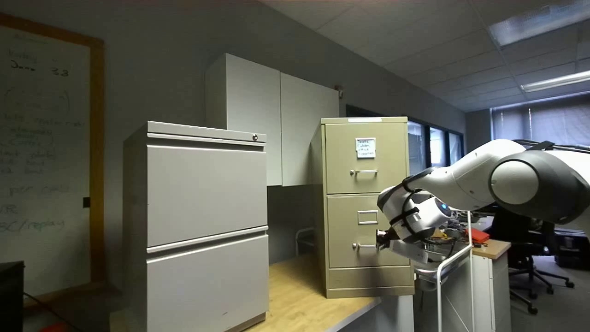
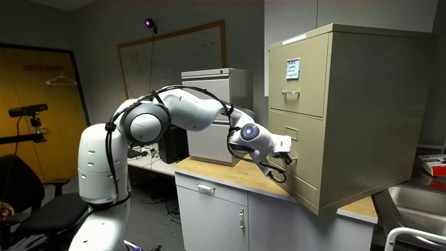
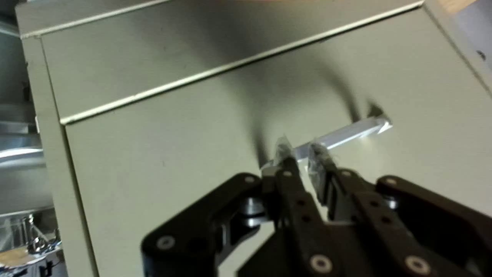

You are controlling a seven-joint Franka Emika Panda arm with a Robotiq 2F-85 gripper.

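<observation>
A tan two-drawer filing cabinet [image 1: 367,166] stands with both drawers closed. Its lower drawer carries a silver handle [image 3: 353,132]. My gripper is at one end of this handle, with the bar showing in the narrow gap between its clear fingertips. The fingers are shut on the handle; how deep the grip goes is hard to see. In exterior view 2 the gripper [image 2: 288,158] touches the drawer front region, partly hidden by the white arm.
A grey filing cabinet [image 1: 207,193] stands left of the tan one on the wooden counter [image 1: 293,282]. A sink [image 2: 414,205] and a white rail [image 1: 454,257] lie on the other side. The floor in front of the lower cupboards looks free.
</observation>
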